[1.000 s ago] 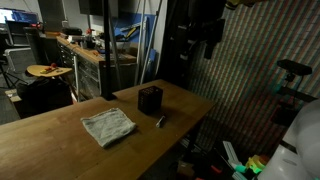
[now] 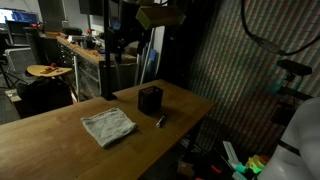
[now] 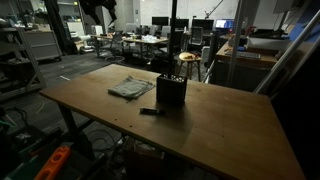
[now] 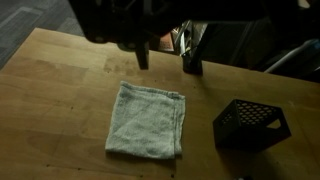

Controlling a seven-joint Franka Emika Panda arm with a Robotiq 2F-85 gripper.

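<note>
A folded grey cloth [image 2: 108, 126] lies flat on the wooden table, and the same cloth [image 4: 147, 122] shows below the fingers in the wrist view. To its right stands a black mesh box [image 2: 150, 99] with an open top, also seen as the dark box [image 3: 171, 89] in the second exterior view. A small dark object with a light end [image 3: 151, 111] rests just in front of the black box. High above the table is my gripper, open, its dark fingers apart with the table's edge and some things beyond it visible between them. It touches none of these objects.
The wooden table [image 3: 225, 115] has wide bare areas on both sides of the objects. Behind it are a dark pole, other desks and an orange-topped stool [image 2: 46, 70]. A dark slatted screen [image 2: 250, 70] stands at the right.
My arm and gripper have swung left across the top of exterior view 1, from above the right side toward the box and cloth. The objects on the table have stayed put.
</note>
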